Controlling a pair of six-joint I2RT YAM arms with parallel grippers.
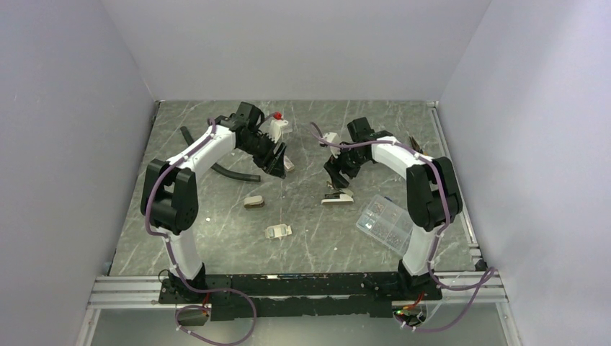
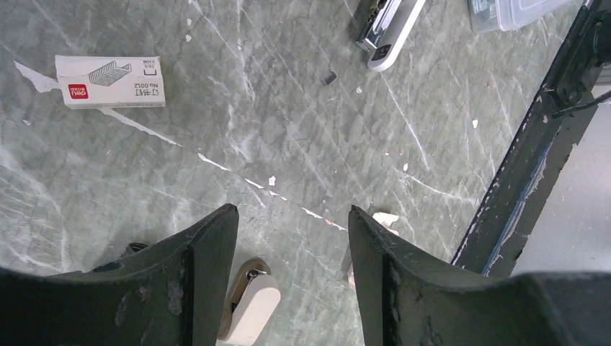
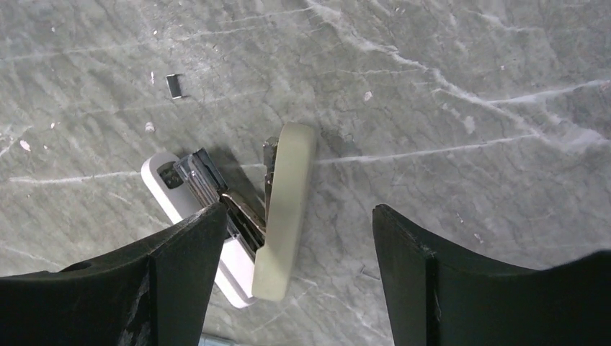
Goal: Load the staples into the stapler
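Observation:
A white stapler (image 1: 337,200) lies on the table right of centre, its pale lid (image 3: 287,209) swung up and away from the base (image 3: 169,186). In the right wrist view the metal magazine (image 3: 204,179) shows beside the base. My right gripper stands open over the stapler, the lid between its spread fingers but apart from them. A small dark strip, perhaps staples (image 3: 174,86), lies on the table beyond the stapler. My left gripper hangs open above the left middle, empty. A white staple box (image 2: 111,82) lies near it.
A clear compartment box (image 1: 389,223) stands at front right. A small beige stapler-like object (image 1: 253,202) and a pale packet (image 1: 278,231) lie left of centre. A dark tube (image 1: 238,175) curves at back left. The front middle is mostly clear.

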